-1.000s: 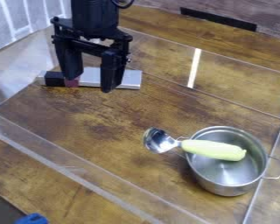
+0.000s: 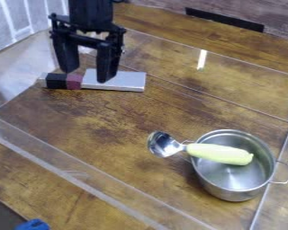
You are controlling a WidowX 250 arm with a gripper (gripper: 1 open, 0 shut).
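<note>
My black gripper (image 2: pixel 87 57) hangs at the upper left, above a flat silver bar (image 2: pixel 116 82) with a dark end piece lying on the wooden table; whether its fingers are open or shut is unclear. At the lower right stands a steel pot (image 2: pixel 237 184) with a handle. A metal ladle with a pale yellow-green corn-like handle (image 2: pixel 221 154) lies across it, its bowl outside the pot to the left.
A clear low plastic barrier runs along the left and front of the work area. A blue object (image 2: pixel 31 225) sits at the bottom left corner. The middle of the table (image 2: pixel 111 126) is clear.
My gripper has moved up and slightly left, toward the back of the table. The pot and ladle look unchanged.
</note>
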